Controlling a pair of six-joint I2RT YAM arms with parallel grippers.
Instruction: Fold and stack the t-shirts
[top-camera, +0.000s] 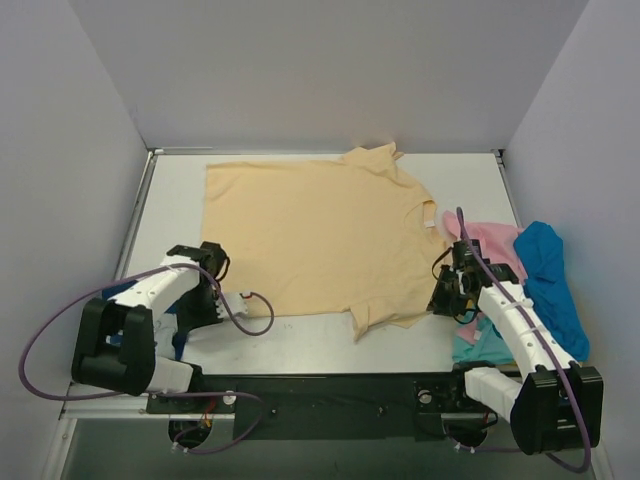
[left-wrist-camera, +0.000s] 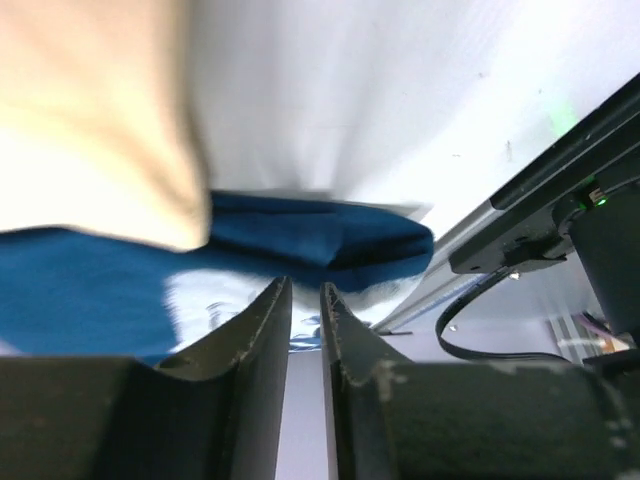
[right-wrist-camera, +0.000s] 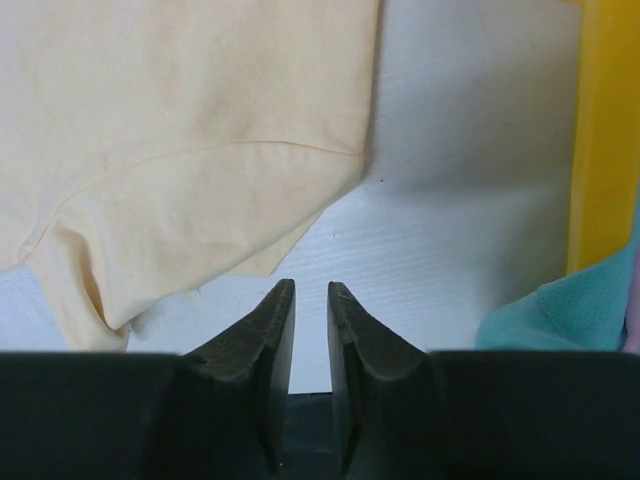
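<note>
A pale yellow t-shirt (top-camera: 310, 230) lies spread flat over the middle of the table, with a sleeve folded near the front; its edge and corner show in the right wrist view (right-wrist-camera: 200, 180). My left gripper is at the front left, above dark blue and white cloth (left-wrist-camera: 250, 235) beside the yellow shirt's corner; its fingers are slightly apart with nothing visible between them. My right gripper hangs over the table at the shirt's front right edge, fingers slightly apart and empty.
At the right, pink (top-camera: 480, 230), teal (top-camera: 475, 345) and blue cloths (top-camera: 545, 285) lie with a yellow container (right-wrist-camera: 605, 110) among them. Grey walls close the sides and back. Bare table shows at the front middle and back left.
</note>
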